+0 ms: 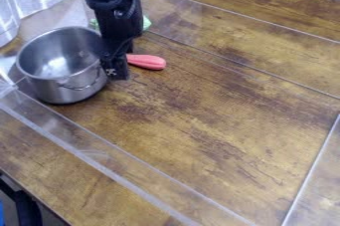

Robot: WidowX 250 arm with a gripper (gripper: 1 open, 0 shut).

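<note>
A steel pot stands at the left of the wooden table. My black gripper reaches down from the top to the pot's right side, beside its rim. Whether its fingers are open or shut is hard to make out. A pink object with a rounded end lies just right of the gripper, partly hidden behind it.
A pale green item lies behind the arm. Clear plastic edging runs along the left and right of the table, whose middle and right are bare.
</note>
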